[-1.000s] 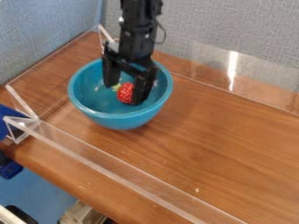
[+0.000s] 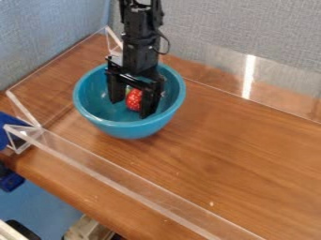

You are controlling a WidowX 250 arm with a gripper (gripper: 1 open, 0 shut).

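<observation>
My black gripper [image 2: 131, 94] reaches down from the top into a teal bowl [image 2: 154, 123] on the wooden table, its fingers open. Between the fingers, low in the bowl, sits a red strawberry-like object [image 2: 133, 99] with pale dots, partly hidden by the gripper. I cannot tell whether the fingers touch it.
Clear plastic barriers [image 2: 150, 199] edge the table [image 2: 238, 159], with clear brackets at the left corners. A blue object [image 2: 7, 136] stands beyond the left edge. The table to the right of the bowl is bare.
Since a second ago my gripper has moved down and slightly left into the bowl, around the red object. Over the last second my gripper has moved a little lower.
</observation>
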